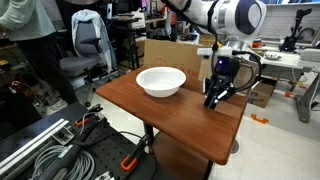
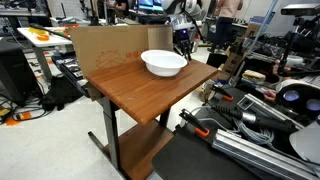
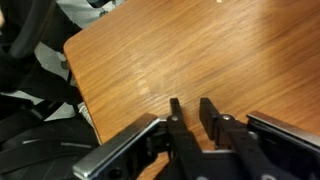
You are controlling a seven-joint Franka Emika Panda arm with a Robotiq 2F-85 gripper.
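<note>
A large white bowl [image 1: 161,81] sits on the brown wooden table [image 1: 185,122]; in exterior view 2 the bowl [image 2: 164,63] stands toward the table's far end. My gripper [image 1: 211,100] points down low over the table, apart from the bowl and to its right in exterior view 1. In the wrist view, the dark fingertips of my gripper are apart, with only bare wood visible beneath them. The fingers stand open and hold nothing. The bowl is out of the wrist view.
Cardboard panels [image 2: 108,49] stand along one side of the table. A black stand [image 1: 115,155] with tools and cables lies by the near left side. Most of the table's front part is clear. A person [image 1: 35,25] is at the upper left.
</note>
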